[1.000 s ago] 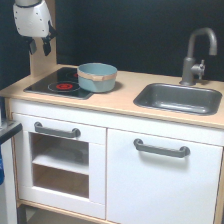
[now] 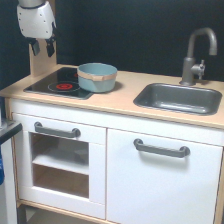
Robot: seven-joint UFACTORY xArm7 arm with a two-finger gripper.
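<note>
A blue-grey pot (image 2: 97,78) with a tan strip on its front side sits on the counter, at the right edge of the black cooktop (image 2: 62,88). High at the upper left, my gripper (image 2: 43,47) hangs above the back left of the stove, well apart from the pot. Its two dark fingers stand apart, and nothing shows between them.
To the right lies a sunken grey sink (image 2: 178,98) with a tall faucet (image 2: 190,62) behind it. Below the counter, the left cabinet (image 2: 62,160) and right cabinet (image 2: 163,180) have grey handles. Bare wooden counter lies between pot and sink.
My gripper has shifted slightly to the right. The pot, sink and cabinets look the same.
</note>
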